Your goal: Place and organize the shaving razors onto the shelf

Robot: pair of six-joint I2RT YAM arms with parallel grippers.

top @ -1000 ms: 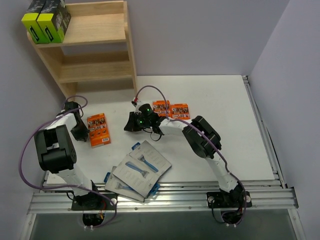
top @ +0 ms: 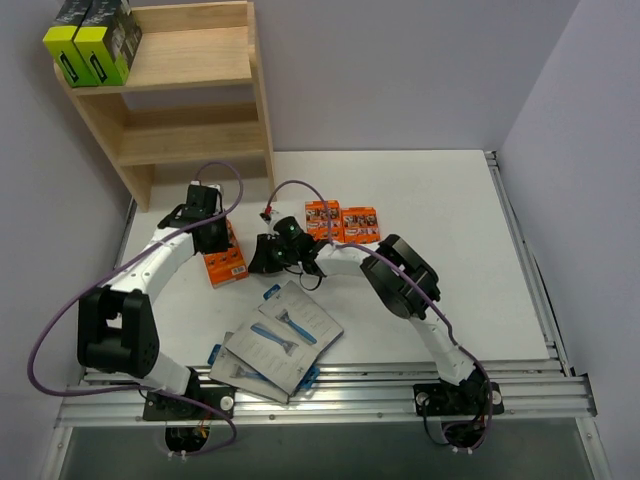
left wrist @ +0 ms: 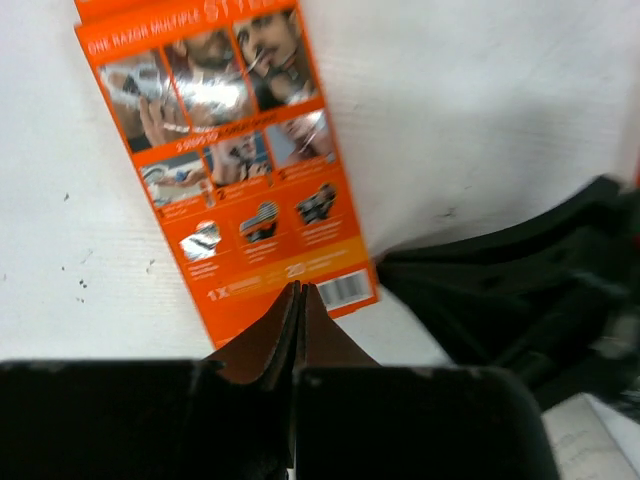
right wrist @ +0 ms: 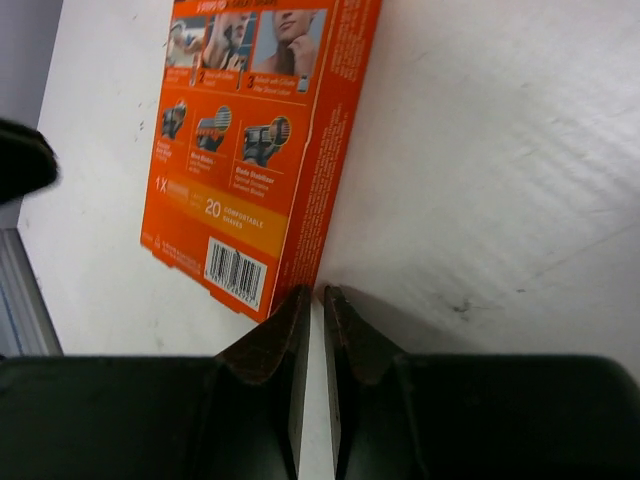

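An orange razor box lies flat, slightly turned, on the white table in front of the wooden shelf. My left gripper is shut over the box, its fingertips together near the barcode end; nothing shows between them. In the right wrist view the same box has its barcode corner at the tips of my right gripper, which is shut and empty. Two more orange boxes lie behind the right arm. The lower shelf boards hold nothing that shows.
Green and black boxes stand at the top left of the shelf. Overlapping grey-white packs with blue items lie near the front edge. The right part of the table is clear. Both grippers are close together.
The left gripper has moved right, and the orange box has shifted right and turned toward the right gripper. The right gripper moved slightly down and toward the front.
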